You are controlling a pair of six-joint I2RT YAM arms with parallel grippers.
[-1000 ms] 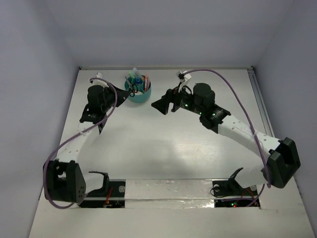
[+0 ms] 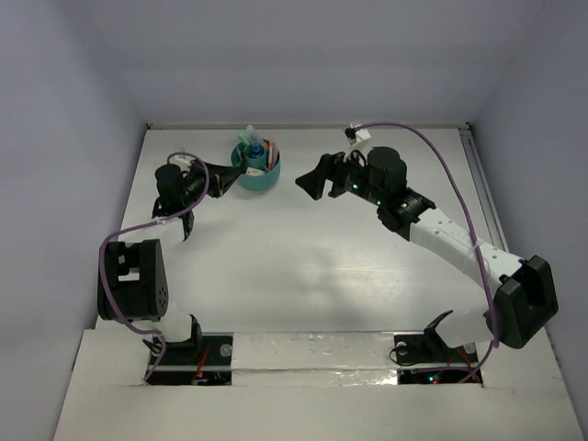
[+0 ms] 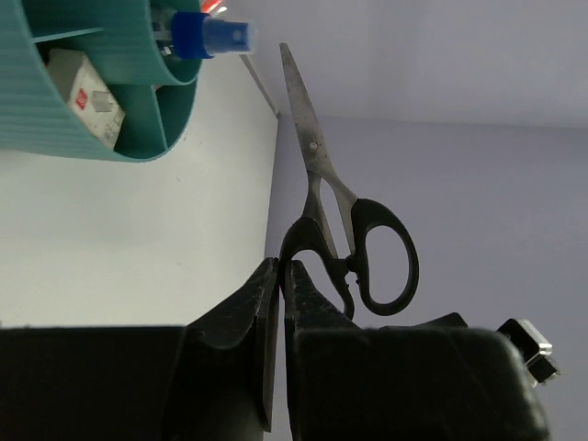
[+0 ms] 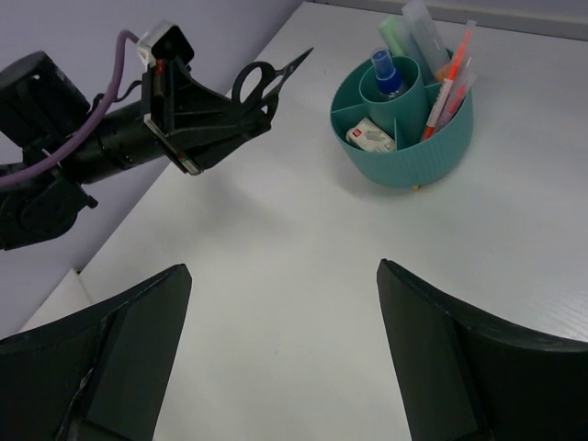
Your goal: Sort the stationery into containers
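My left gripper is shut on black-handled scissors (image 3: 312, 147), held blades-up; in the top view it sits just left of the teal organizer (image 2: 259, 182). That container (image 4: 404, 165) holds a blue-capped bottle (image 4: 388, 78), a white eraser-like block (image 4: 367, 136), pens (image 4: 441, 101) and pale tubes in separate compartments. My right gripper (image 2: 322, 175) stands open and empty to the right of the organizer, its two fingers wide apart in the right wrist view.
The white table (image 2: 303, 257) is bare apart from the organizer at the back. Walls (image 2: 514, 184) and a rail bound the back and sides.
The left arm has shifted, its elbow now higher in the top view, and the gripper with the scissors has moved slightly. The right gripper moved slightly rightward and back since a second ago.
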